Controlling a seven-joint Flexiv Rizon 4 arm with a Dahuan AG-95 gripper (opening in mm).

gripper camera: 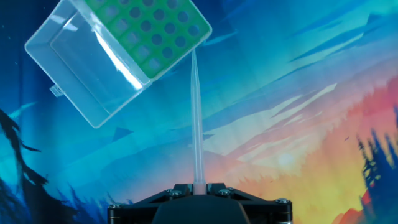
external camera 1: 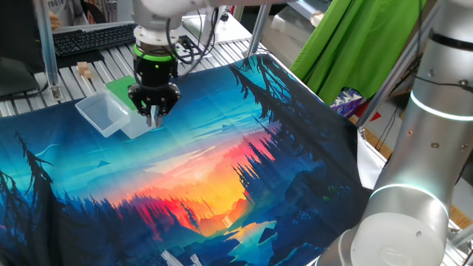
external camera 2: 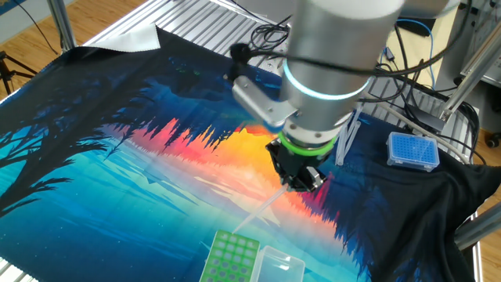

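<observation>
A long, clear pipette tip (gripper camera: 197,124) is pinched by its wide end in my gripper, its thin end pointing away from me. In the wrist view that thin end overlaps the near corner of the green tip rack (gripper camera: 163,38); whether they touch I cannot tell. Exterior view 2 has the pipette tip (external camera 2: 262,207) slanting down from the gripper (external camera 2: 294,186) toward the rack (external camera 2: 231,254). The rack has rows of round holes and a clear lid (gripper camera: 87,74) lying open beside it. In exterior view 1 the gripper (external camera 1: 154,111) partly hides the rack.
A printed landscape cloth (external camera 1: 199,177) covers most of the table and is largely bare. A blue tip box (external camera 2: 412,150) sits on its dark part, with cables (external camera 2: 270,35) along the table's edge. Behind the rack are small wooden blocks (external camera 1: 84,70) and a keyboard (external camera 1: 96,40).
</observation>
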